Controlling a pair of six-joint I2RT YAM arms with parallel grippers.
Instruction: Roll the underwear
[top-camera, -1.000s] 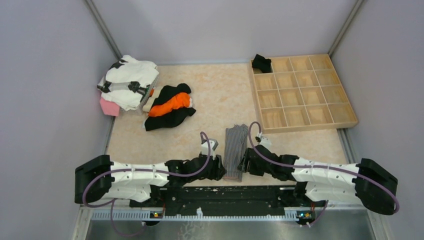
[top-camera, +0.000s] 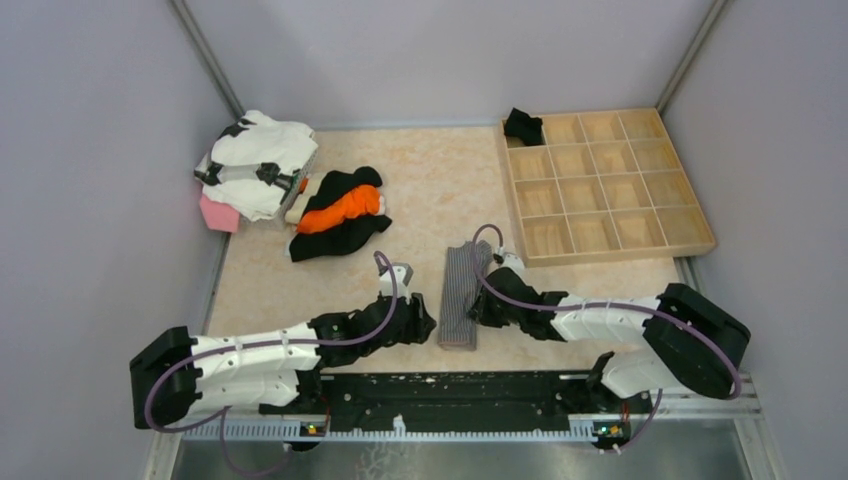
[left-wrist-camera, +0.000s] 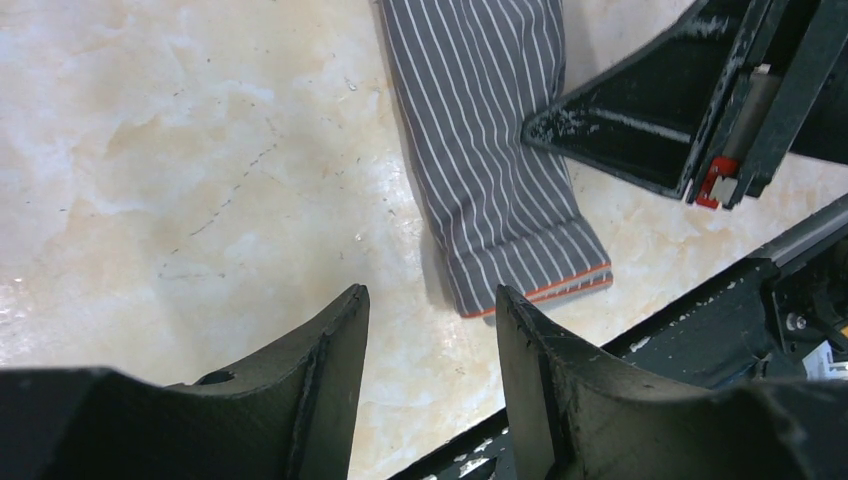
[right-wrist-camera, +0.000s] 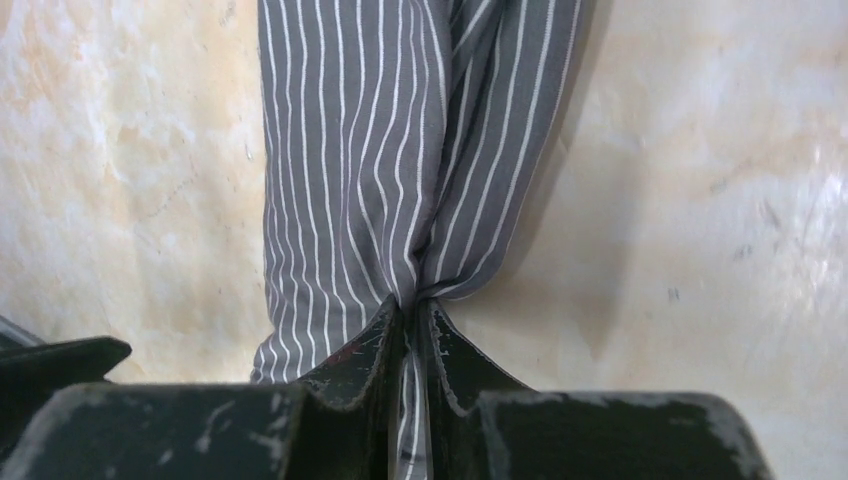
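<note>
The grey pinstriped underwear (top-camera: 459, 295) lies as a long folded strip on the table, its near end doubled over with an orange line along the edge. My right gripper is shut on its right side, where the cloth is bunched between the fingertips. My left gripper stands open just left of the near end, with bare table and a little air between its fingers; in the top view it (top-camera: 420, 328) is apart from the cloth.
A wooden divided box (top-camera: 610, 240) with black cloth in one cell stands back right. Piled clothes (top-camera: 340, 210) and a basket of white garments (top-camera: 255, 160) lie back left. Clear table is at the centre back. The table's front edge is close below both grippers.
My right gripper has moved toward the back and left along the underwear, and the cloth has shifted slightly left and toward the back. My left gripper has drawn leftward, away from it.
</note>
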